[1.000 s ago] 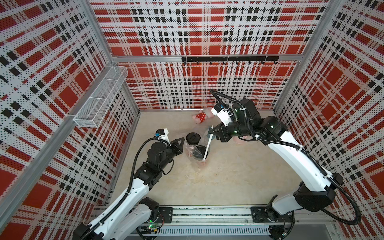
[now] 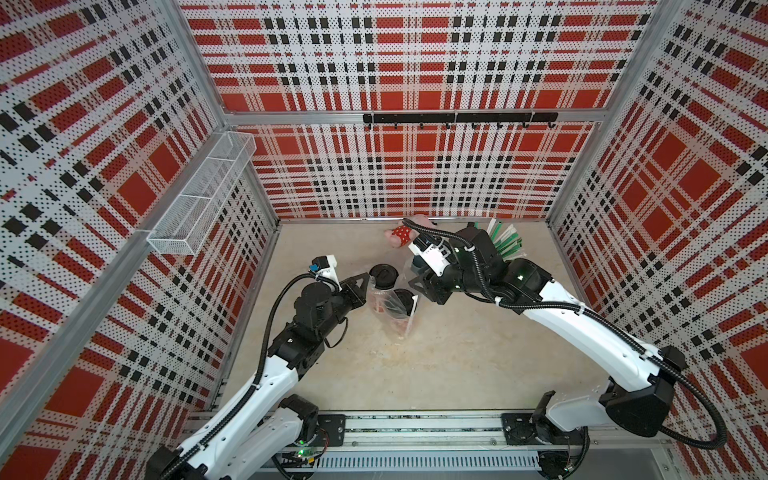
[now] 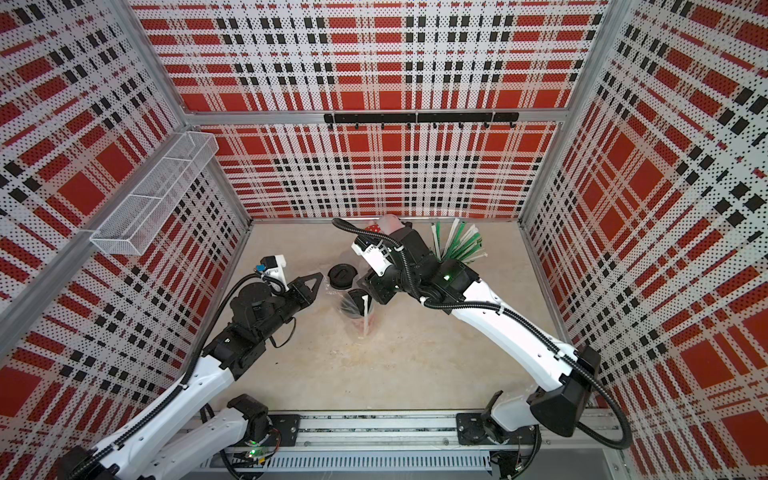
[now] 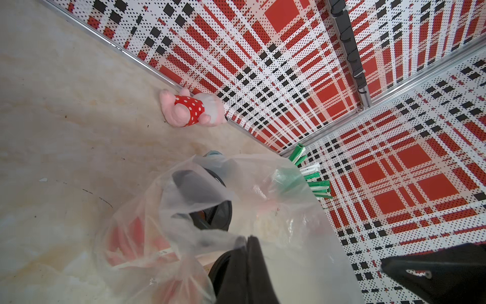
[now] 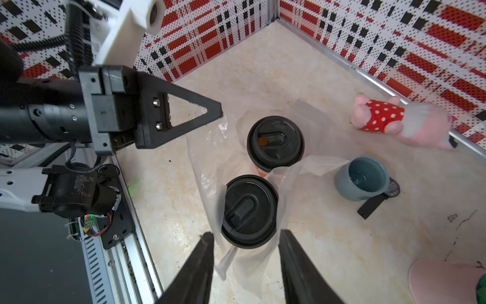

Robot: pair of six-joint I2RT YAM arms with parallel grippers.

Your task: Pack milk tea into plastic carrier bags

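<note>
Two milk tea cups with black lids, the rear cup (image 5: 276, 143) and the front cup (image 5: 249, 210), stand inside the clear plastic carrier bag (image 4: 283, 202). My left gripper is shut on the bag's edge at its left side. A white straw (image 3: 365, 316) shows upright at the bag's right side in the top views; its lower end cannot be made out. Over the bag's right side, my right gripper is part open, its fingers (image 5: 202, 263) apart with the bag's loose edge between and below them.
A blue-grey cup (image 5: 362, 177) with a dark-handled tool beside it stands behind the bag. A pink plush pig (image 4: 192, 107) lies by the back wall. Green and white straws (image 3: 460, 242) stand at the back right. The front table is clear.
My right gripper has moved down and slightly left and now stands over the bag's right side. The white straw, earlier at its fingertips, sits lower. My left arm has not visibly moved.
</note>
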